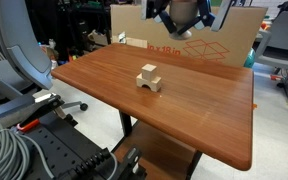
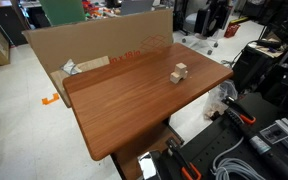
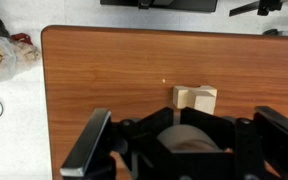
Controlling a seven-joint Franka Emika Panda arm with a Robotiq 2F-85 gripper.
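Note:
On the wooden table, a small pale cube (image 1: 148, 70) rests on top of a pale bridge-shaped block (image 1: 149, 83). The same little stack shows as the cube (image 2: 181, 68) and the block (image 2: 175, 78) beneath it in exterior view 2. From above, in the wrist view, the stacked blocks (image 3: 202, 99) lie just ahead of my fingers. My gripper is shut on a pale, rounded object (image 3: 187, 143), whose full shape is hidden. In exterior view 1 the gripper (image 1: 180, 29) hangs high over the table's far side, partly cut off by the top edge.
Most of the wooden table (image 1: 199, 105) is bare around the stack. A cardboard panel (image 2: 99, 45) stands along one long side. In the wrist view, a clear bag of wooden pieces (image 3: 2, 52) lies off the table's left side.

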